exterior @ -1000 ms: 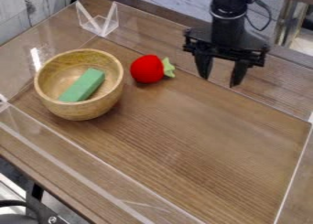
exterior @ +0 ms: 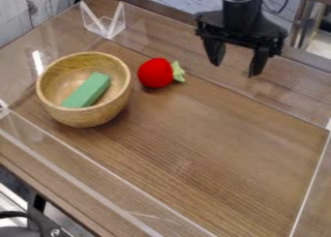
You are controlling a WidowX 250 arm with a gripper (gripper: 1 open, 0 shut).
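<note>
My black gripper (exterior: 239, 47) hangs open over the back right part of the wooden table, above bare surface. To its left a red round object with a pale green top (exterior: 158, 73) lies on the table. At the left, a wooden bowl (exterior: 104, 113) holds a green block (exterior: 83, 94).
A small clear, angular holder (exterior: 104, 18) stands at the back left. The front and right of the table (exterior: 207, 163) are bare, with wide free room. The table's back right edge runs behind the arm.
The arm has risen and moved slightly toward the back since about a second ago. The red object and the bowl look unmoved.
</note>
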